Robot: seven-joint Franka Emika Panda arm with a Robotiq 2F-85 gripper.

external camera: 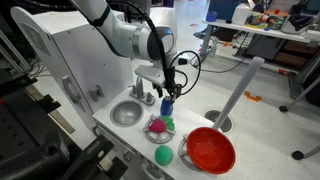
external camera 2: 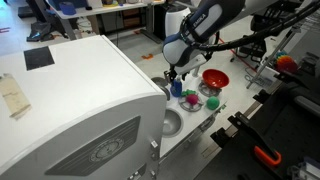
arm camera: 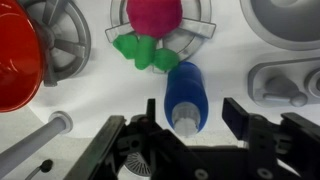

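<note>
A blue bottle [arm camera: 186, 88] with a pale top stands upright on the white counter, behind the green and pink pieces in exterior view 1. My gripper is above it, pointing down. In the wrist view its dark fingers [arm camera: 151, 112] are spread to either side of the bottle, a gap showing on each side, so it is open and holds nothing. The pink piece [arm camera: 154, 14] and the green piece [arm camera: 146, 50] lie on a silver toy stove burner [arm camera: 190, 38], close to the bottle.
A red bowl [external camera: 210, 150] sits right of the pieces, and a green round object [external camera: 164, 155] lies nearer the front. Left of them is the round sink basin [external camera: 127, 112], with a faucet [external camera: 147, 98] behind it. A grey pole [external camera: 235, 95] rises at the right.
</note>
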